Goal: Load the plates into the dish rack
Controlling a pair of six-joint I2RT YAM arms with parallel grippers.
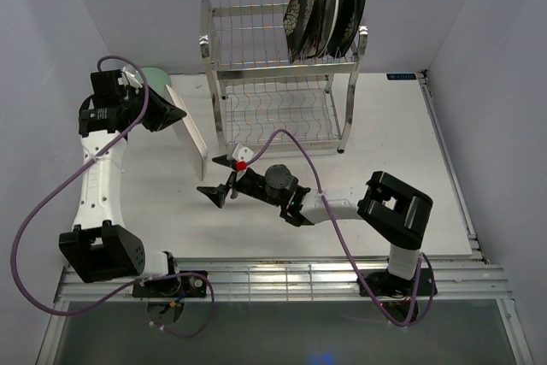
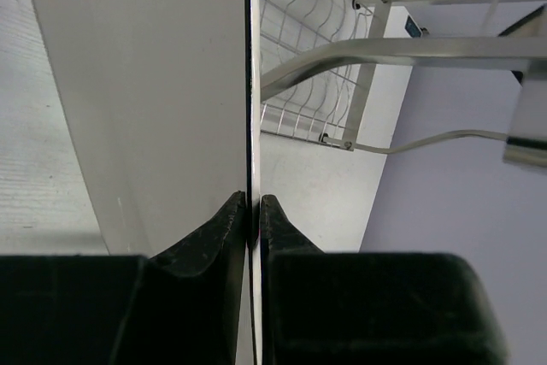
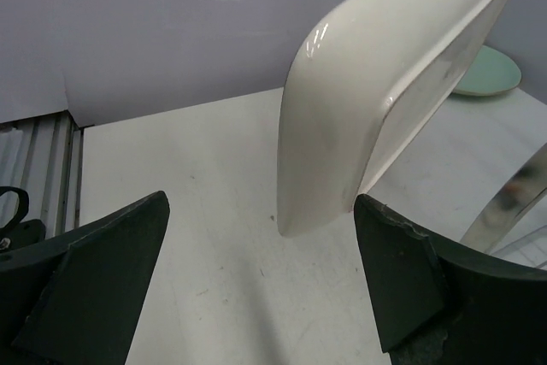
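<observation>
A white rectangular plate (image 1: 192, 138) stands on edge at the left, with my left gripper shut on its edge. In the right wrist view the plate (image 3: 329, 126) fills the upper middle. My right gripper (image 1: 215, 179) is open just right of the plate's lower end, nothing between its fingers. The dish rack (image 1: 282, 67) stands at the back, several dark plates and a white one (image 1: 299, 14) upright in its top tier; its lower tier is empty. A green plate (image 3: 487, 74) lies behind the held plate.
The counter (image 1: 402, 143) is clear at the right and in front of the rack. Grey walls border the left, right and back. A metal track (image 1: 273, 275) runs along the front edge.
</observation>
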